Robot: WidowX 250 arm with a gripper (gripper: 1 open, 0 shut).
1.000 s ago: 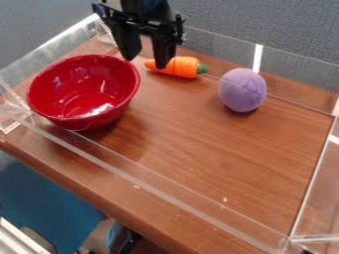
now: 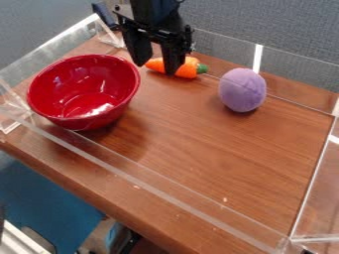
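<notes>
My black gripper (image 2: pixel 155 48) hangs at the top centre, with its two fingers apart and pointing down, above and a little in front of an orange toy carrot (image 2: pixel 181 66) with a green top. Nothing shows held between the fingers. A red bowl (image 2: pixel 82 91) sits at the left of the wooden table. A purple ball-like toy (image 2: pixel 243 89), slightly oval, rests on the right side.
Clear plastic walls run round the table's edges, along the back, left, front and right. The middle and front right of the table are bare wood. A grey padded wall stands behind.
The gripper has shifted slightly over the last second, staying above the carrot area near the bowl's back. The objects on the table have not moved.
</notes>
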